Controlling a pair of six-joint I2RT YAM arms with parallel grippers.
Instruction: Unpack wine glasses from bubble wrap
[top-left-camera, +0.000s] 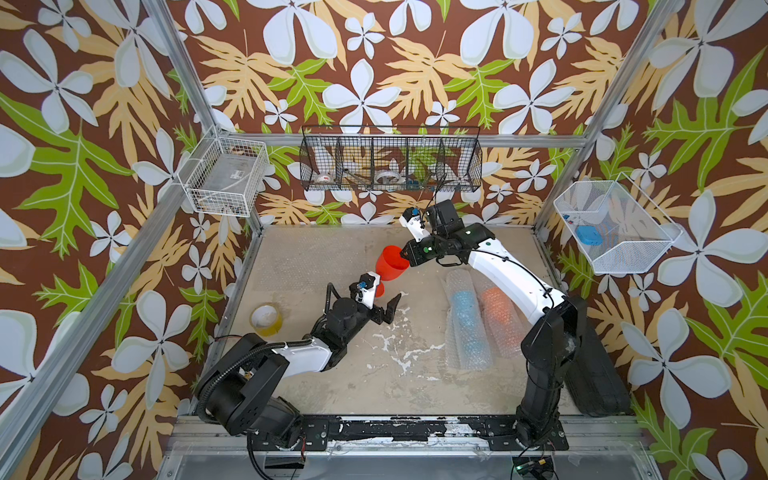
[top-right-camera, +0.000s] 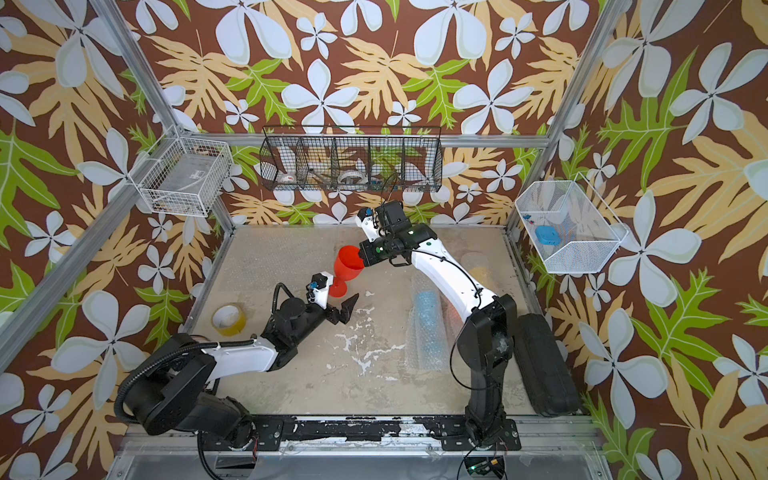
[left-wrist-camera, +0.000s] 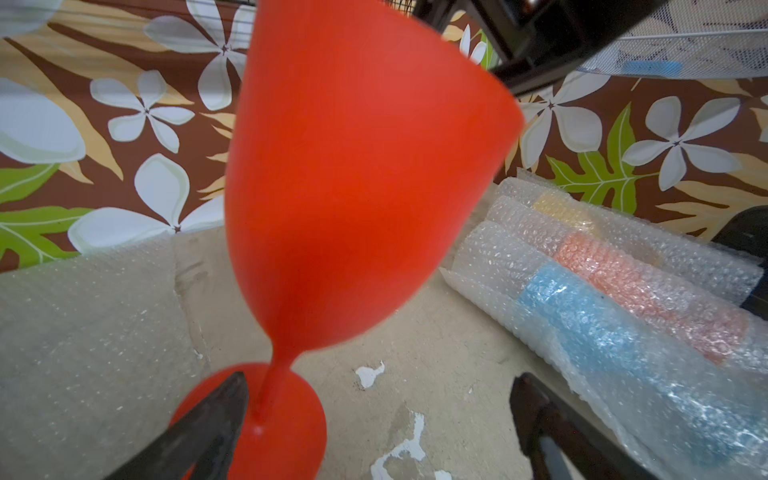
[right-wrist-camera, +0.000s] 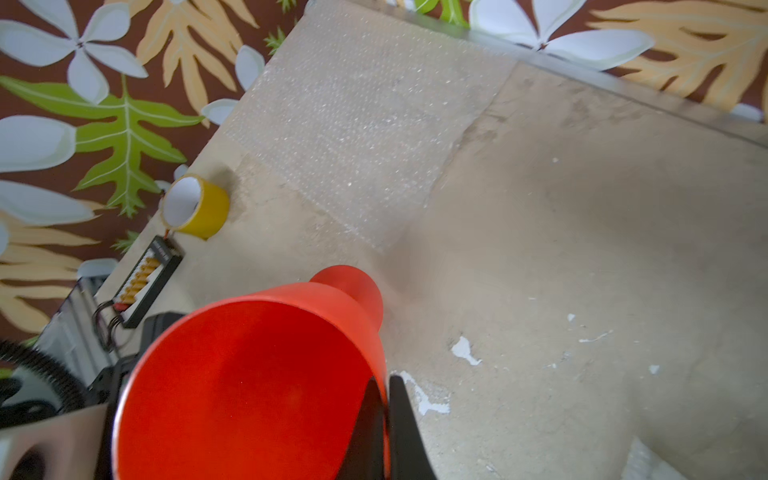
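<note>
A red wine glass (top-left-camera: 390, 263) is held tilted above the table, bowl toward my right gripper. My right gripper is shut on its rim, one finger inside the bowl and one outside. In the left wrist view the red wine glass (left-wrist-camera: 352, 176) shows its stem and round foot lower left. My left gripper stands open, fingers apart, with the foot close by its left finger; whether they touch I cannot tell. Rolls of bubble wrap lie at the right: one with blue inside (left-wrist-camera: 584, 312), one with pink-red (left-wrist-camera: 616, 276), one with yellow (left-wrist-camera: 569, 209).
A flat sheet of bubble wrap (right-wrist-camera: 376, 104) covers the back left of the table. Yellow tape (top-left-camera: 274, 319) sits at the left. A black case (top-right-camera: 544, 364) lies at the right edge. Wire baskets (top-left-camera: 390, 164) hang at the back. The front middle is clear.
</note>
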